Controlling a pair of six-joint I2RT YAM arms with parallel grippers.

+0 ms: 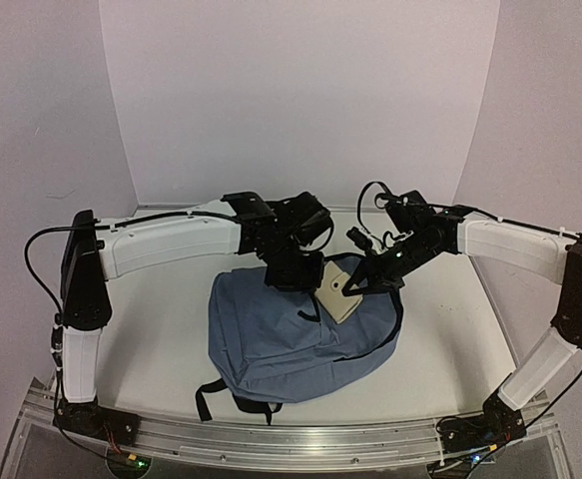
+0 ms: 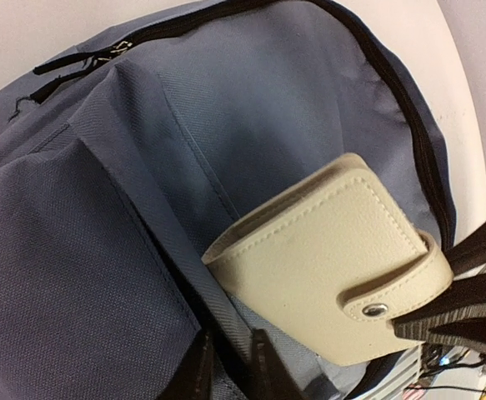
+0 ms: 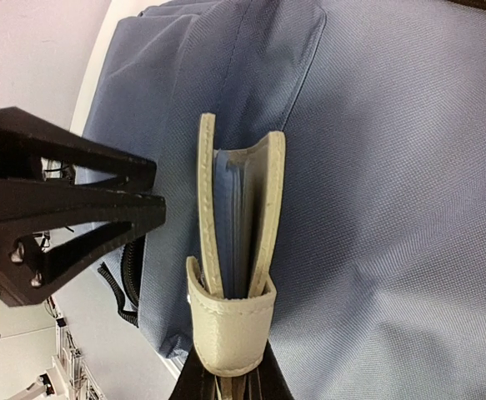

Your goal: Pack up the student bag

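Note:
A cream notebook (image 1: pixel 336 291) with a snap strap (image 2: pixel 376 305) is held over the blue bag (image 1: pixel 281 329). My right gripper is shut on its strapped edge. The whole notebook hangs outside the bag, beside a fabric edge (image 2: pixel 167 233). Close to the notebook, my left gripper hovers over that fabric edge. A narrow gap shows between its blurred fingers, with no object held between them. The right wrist view shows the left gripper's dark fingers (image 3: pixel 101 221) left of the notebook, apart from it.
The bag's closed zipper (image 2: pixel 430 158) curves round its right side. Black straps (image 1: pixel 254 405) lie at the front left near the metal table edge (image 1: pixel 291 439). The white table (image 1: pixel 450 329) is clear on both sides.

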